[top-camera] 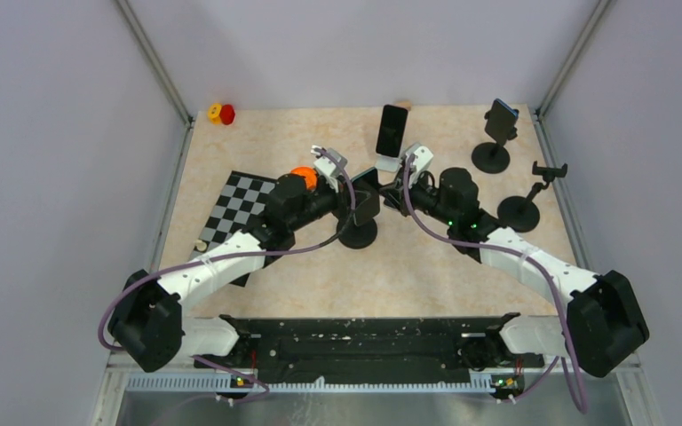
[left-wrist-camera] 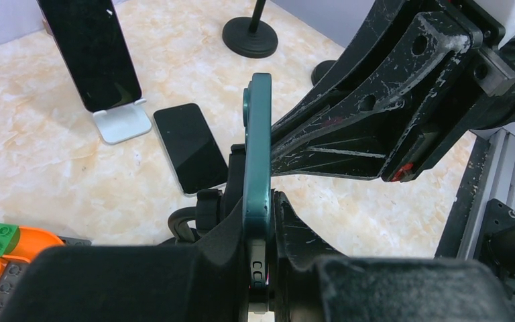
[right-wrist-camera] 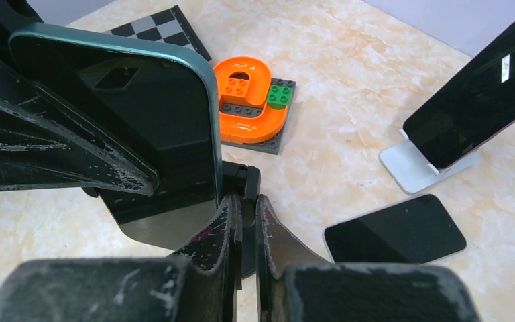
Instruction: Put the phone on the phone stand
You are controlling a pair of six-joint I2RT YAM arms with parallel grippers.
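Observation:
A teal-edged phone stands upright over a black stand (top-camera: 356,233) at the table's middle; in the right wrist view its dark face (right-wrist-camera: 161,121) shows. My left gripper is shut on this phone, seen edge-on in the left wrist view. My right gripper is shut on a black part of the stand, just beside the phone's edge. Whether the phone rests fully in the holder is hidden by the grippers.
Behind are a phone on a white stand (top-camera: 392,133) and a phone (left-wrist-camera: 188,144) lying flat. Right are two black stands (top-camera: 518,213) (top-camera: 491,158); left are a checkerboard (top-camera: 235,209) and orange blocks (right-wrist-camera: 251,121). The front middle is clear.

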